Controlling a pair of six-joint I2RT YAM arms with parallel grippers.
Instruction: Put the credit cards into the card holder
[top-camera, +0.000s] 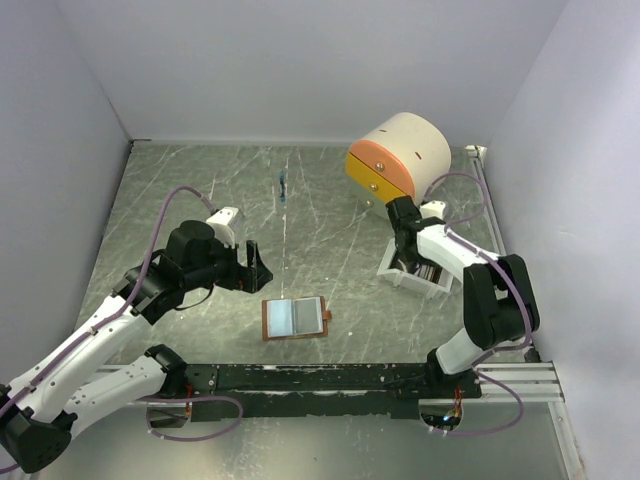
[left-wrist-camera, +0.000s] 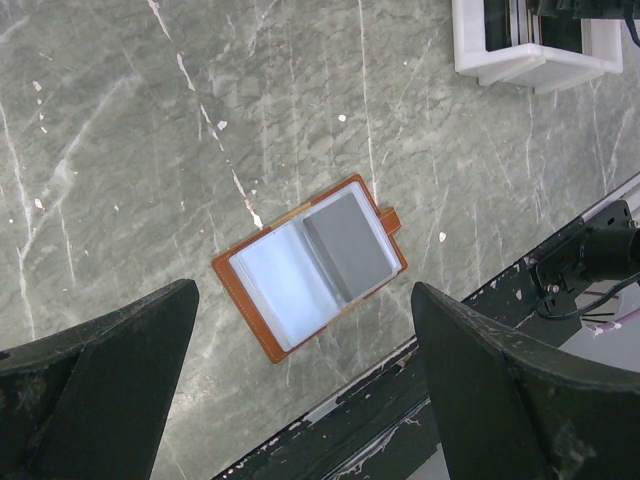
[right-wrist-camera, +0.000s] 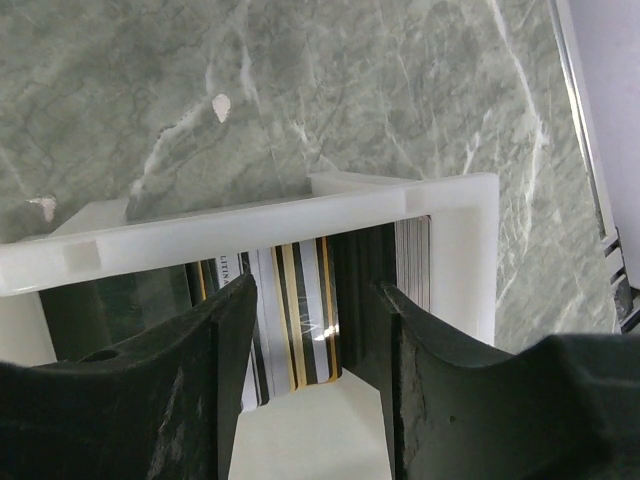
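Observation:
The card holder (top-camera: 295, 317), brown-edged with clear sleeves, lies open and flat on the table. My left gripper hangs above the table, open and empty; the holder shows beyond its fingers. Several cards stand on edge in a white tray (top-camera: 415, 287) at the right. My right gripper is over that tray with its fingers apart. Between them in the right wrist view show a card with gold and pale stripes (right-wrist-camera: 308, 315) and a dark card (right-wrist-camera: 362, 290). Whether the fingers reach down beside the cards is unclear.
A cream cabinet (top-camera: 425, 145) with a yellow drawer stands just behind the tray. A small blue thing (top-camera: 282, 185) lies at the back. The tabletop (top-camera: 335, 230) between holder and tray is free.

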